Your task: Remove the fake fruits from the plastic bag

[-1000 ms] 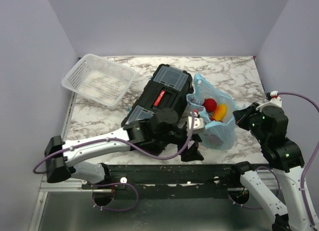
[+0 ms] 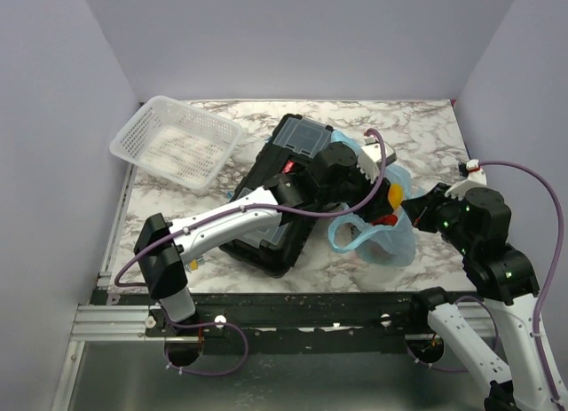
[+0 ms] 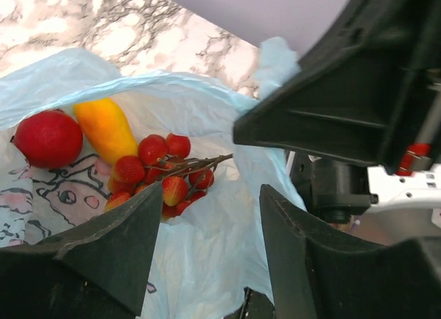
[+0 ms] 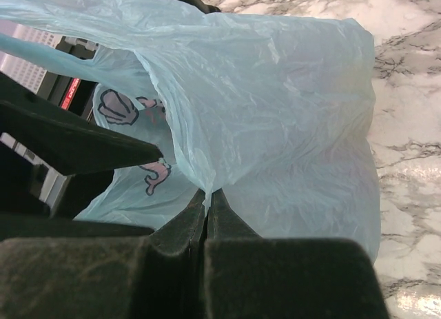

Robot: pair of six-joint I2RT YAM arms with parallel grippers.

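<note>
The light blue plastic bag (image 2: 399, 245) sits with its mouth open upward. Inside it the left wrist view shows a red round fruit (image 3: 48, 139), a yellow fruit (image 3: 106, 129) and a cluster of small red fruits (image 3: 169, 169) on stems. My left gripper is open at the bag's mouth, its fingers apart with no fruit between them; from above, the arm hides most of the fruit. At the bag's right edge my right gripper is shut on a pinched fold of the plastic.
A black case (image 2: 281, 242) with clear-lidded compartments lies left of the bag, under my left arm. An empty white basket (image 2: 177, 145) stands at the back left. Bare marble table (image 2: 430, 131) shows behind the bag.
My left arm has swung from in front of the bag up and right, over its mouth. The right gripper has shifted slightly left, and the bag's opening has spread and changed shape.
</note>
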